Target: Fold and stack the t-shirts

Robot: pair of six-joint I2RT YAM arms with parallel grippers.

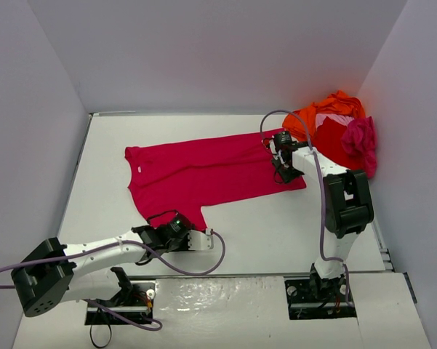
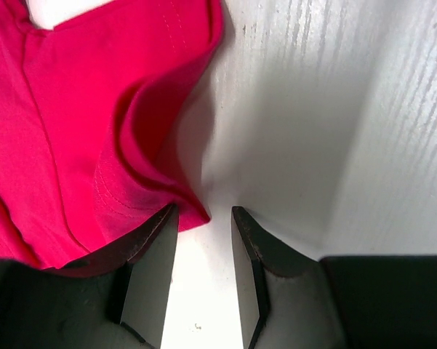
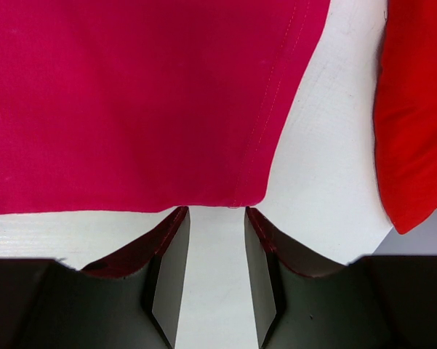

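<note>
A crimson t-shirt [image 1: 218, 171] lies spread across the white table, partly folded lengthwise, with one sleeve reaching toward the near edge. In the left wrist view, that shirt's sleeve [image 2: 123, 182] is creased and curled up, its pointed corner poking into the gap of my left gripper, which is open. Over the shirt's right end, my right gripper is also open; the straight hem corner [image 3: 240, 185] shows at its fingertips, not clamped. From above, both arms hide parts of the shirt.
Orange, pink and red garments are heaped [image 1: 338, 131] at the back right, against the wall. Part of a red cloth [image 3: 418, 109] from it shows beside the right gripper. Bare table [image 1: 276, 233] lies in front of the shirt's middle.
</note>
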